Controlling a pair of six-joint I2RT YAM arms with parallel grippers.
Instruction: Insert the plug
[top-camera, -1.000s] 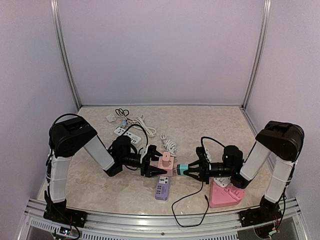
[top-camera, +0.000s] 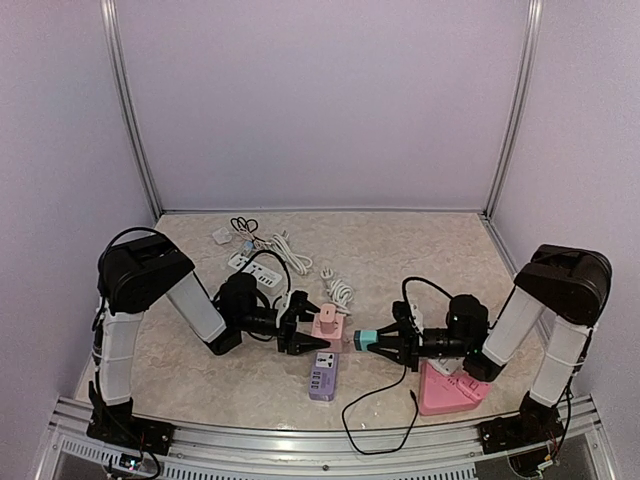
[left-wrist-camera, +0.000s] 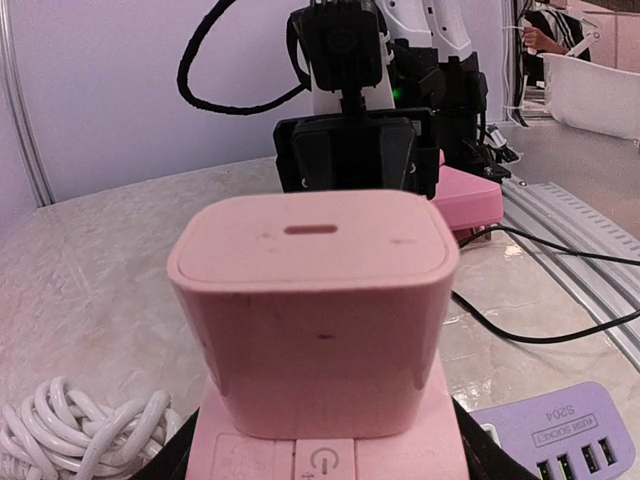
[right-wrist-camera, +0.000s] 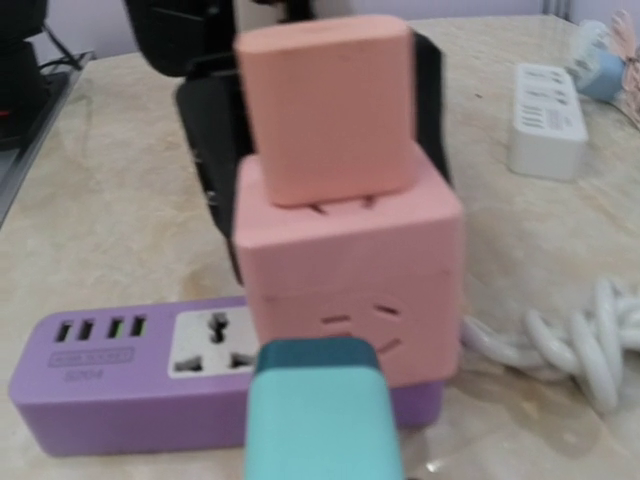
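My left gripper (top-camera: 316, 327) is shut on a pink cube socket (right-wrist-camera: 350, 260), which has a pink plug (left-wrist-camera: 315, 310) standing on its top. One face of the cube, with three slots, points at the right arm. Opposite it, my right gripper (top-camera: 379, 340) is shut on a teal plug (top-camera: 366, 340), carried clear of the table. A small gap shows between teal plug and cube in the top view. In the right wrist view the teal plug (right-wrist-camera: 320, 410) covers the area just below the slots; its prongs and my right fingers are hidden.
A purple power strip (top-camera: 323, 378) lies just in front of the cube. White cable coils (top-camera: 340, 292) lie behind it, and a white strip (top-camera: 255, 270) sits at back left. A pink box (top-camera: 450, 392) is under the right arm, with a black cable (top-camera: 370, 450) near the front edge.
The left gripper and cube have shifted slightly left, and the purple strip a touch too. The right gripper with the teal plug has moved slightly right, so the gap between plug and cube is wider.
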